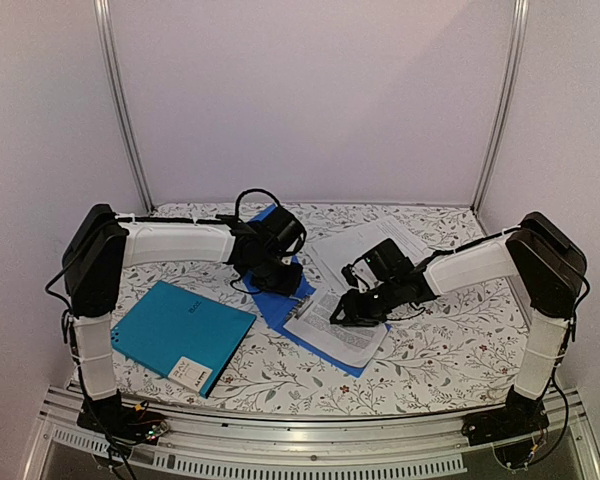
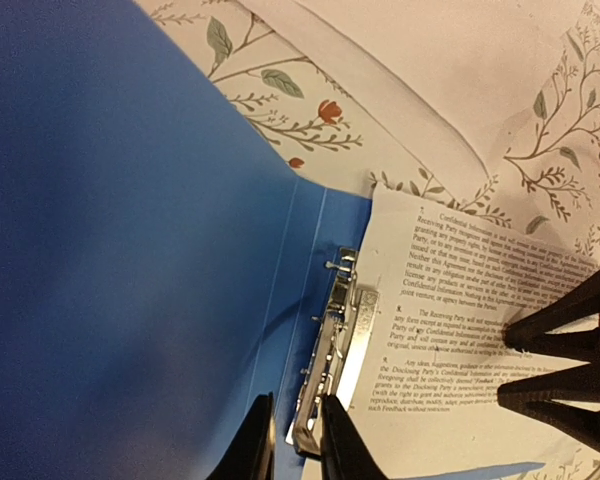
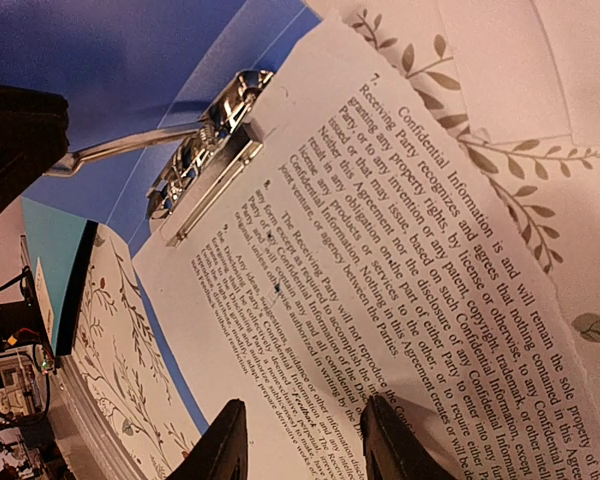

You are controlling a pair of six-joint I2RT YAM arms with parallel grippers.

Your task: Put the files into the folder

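The blue folder lies open, printed sheets on its right side against a metal clip. My left gripper is part open at the clip's lower end; in the right wrist view its finger is by the clip's metal lever. Whether it grips the lever is unclear. My right gripper is part open, its fingertips down on the printed page.
More white sheets lie behind the folder at the back right. A teal folder with a label lies at the front left. The table's front right is clear.
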